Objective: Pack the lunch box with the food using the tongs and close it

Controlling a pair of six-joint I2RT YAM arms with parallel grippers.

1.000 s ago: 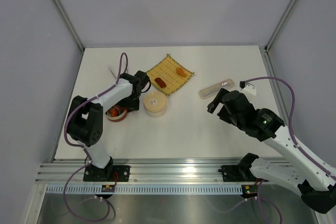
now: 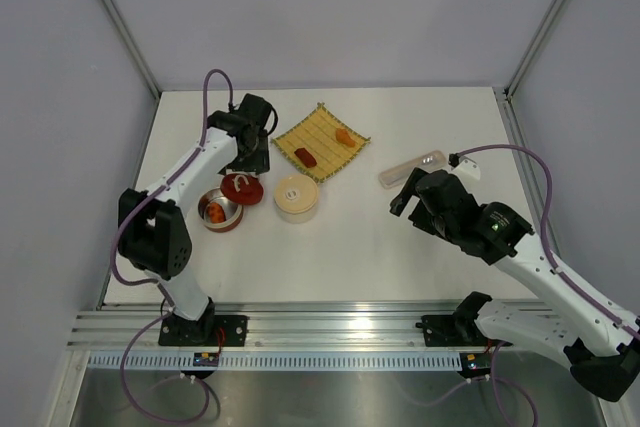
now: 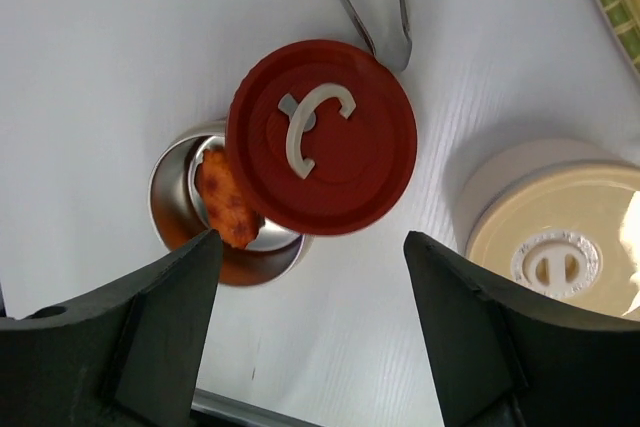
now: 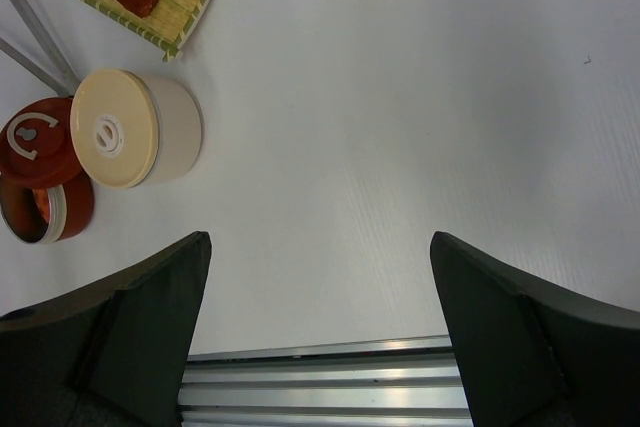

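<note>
My left gripper (image 2: 244,157) hangs open above a red lid (image 3: 350,157) with a pale handle, which rests partly over a steel-and-red container (image 3: 172,202) holding an orange-brown food piece (image 3: 225,202). Metal tongs (image 3: 395,37) lie behind the lid. A cream lidded container (image 2: 297,197) stands to the right. My right gripper (image 2: 410,193) is open over the bare table, with nothing between its fingers.
A bamboo mat (image 2: 322,129) at the back holds two food pieces. A clear case (image 2: 400,172) lies at the right. The table's centre and front right are clear.
My left gripper has moved up and toward the back, uncovering the red lid in the top view. My right gripper has shifted slightly left.
</note>
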